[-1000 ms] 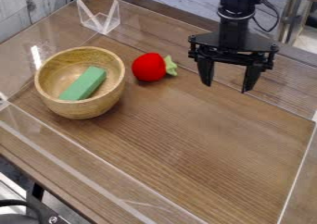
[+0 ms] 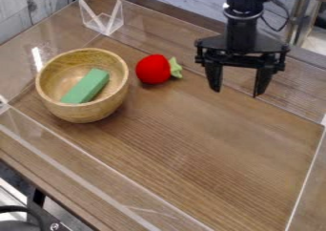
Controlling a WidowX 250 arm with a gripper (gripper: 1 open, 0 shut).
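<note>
My gripper (image 2: 239, 78) is at the upper right of the view, a black body with fingers spread apart just above the wooden tabletop, with nothing seen between them. To its left lies a red round object (image 2: 152, 69) with a small green top, apart from the gripper. At the left a wooden bowl (image 2: 102, 111) holds a green oblong block (image 2: 84, 87).
A clear plastic object (image 2: 99, 17) stands near the back left. The front and middle of the wooden table (image 2: 192, 168) are bare. A dark cable or part shows at the bottom left corner.
The gripper has shifted very slightly, its body and fingers changing angle a little. The bowl, green block and red object look unmoved.
</note>
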